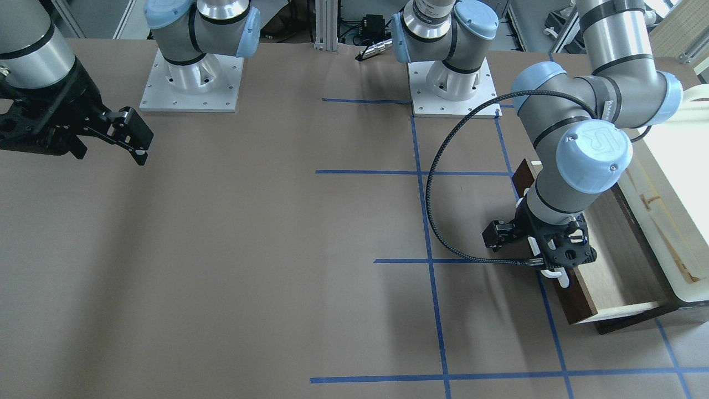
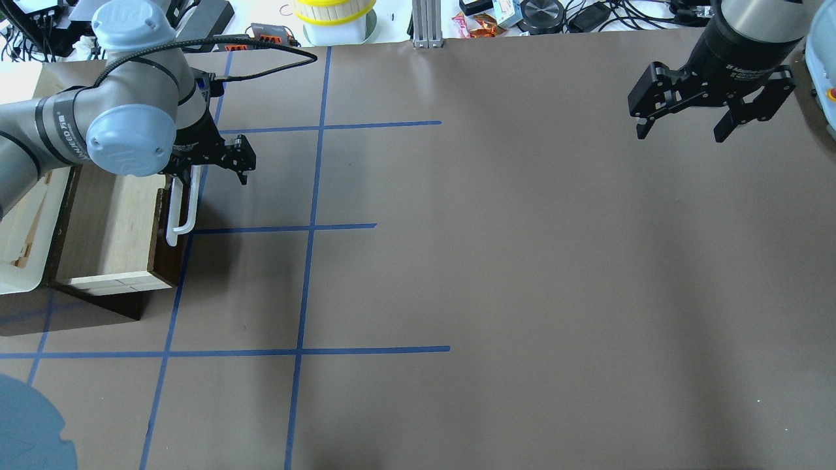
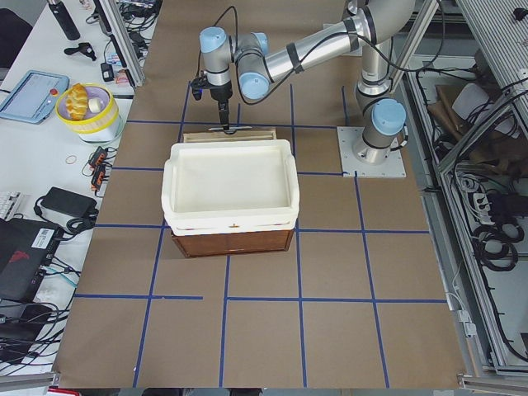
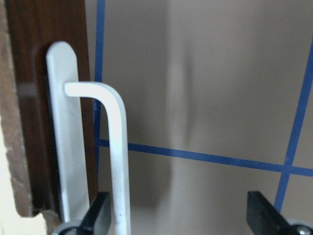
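My gripper is open in the left wrist view, its two black fingers wide apart at the lower edge; the white drawer handle (image 4: pixel 117 147) stands just inside its left finger. In the top view the handle (image 2: pixel 189 215) runs along the front of a pulled-out wooden drawer (image 2: pixel 110 223), with my gripper over its far end. The drawer belongs to a wooden box with a white top (image 3: pixel 231 186). Where the fingertips are against the handle is partly hidden.
Another black gripper (image 2: pixel 709 102) hangs at the top right of the top view. The taped floor (image 2: pixel 509 274) beside the drawer is clear. Further robot arms stand at the back in the front view.
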